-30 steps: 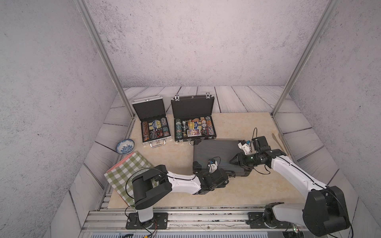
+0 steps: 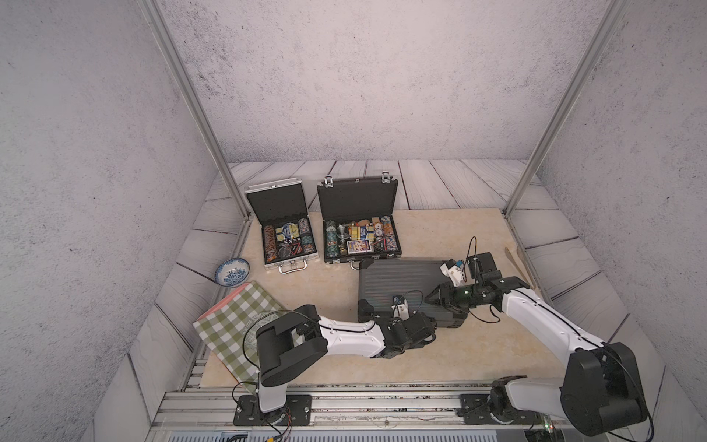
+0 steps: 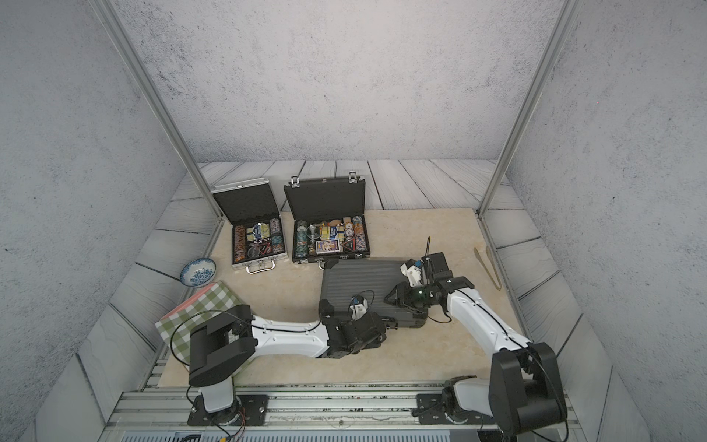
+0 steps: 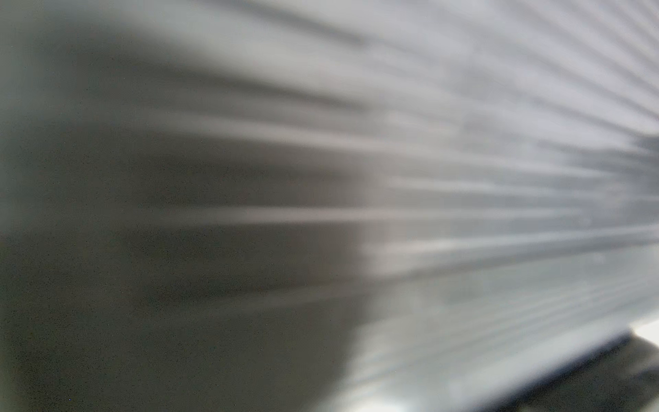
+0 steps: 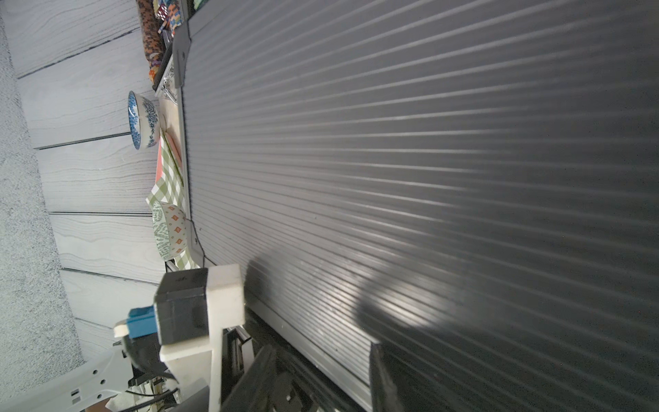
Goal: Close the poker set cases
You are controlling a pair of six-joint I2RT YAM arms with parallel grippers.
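A closed dark ribbed case (image 2: 390, 280) lies at the front centre. My left gripper (image 2: 412, 331) is low at its front edge; the left wrist view is a blur of ribbed surface, so its fingers are hidden there. My right gripper is at the lid's right part, fingertips near the lid's edge; whether anything is between them is unclear. Behind stand two open poker cases, a silver one (image 2: 275, 202) and a black one (image 2: 357, 195), lids raised, with chips and cards showing.
A blue-patterned bowl (image 2: 232, 272) and a folded checked cloth (image 2: 228, 331) lie on the left. Wooden tongs (image 3: 489, 265) lie at the right edge. Bare table (image 2: 456, 228) shows at the back right.
My left arm has moved right along the front of the closed case. The right arm and the cases look almost unchanged.
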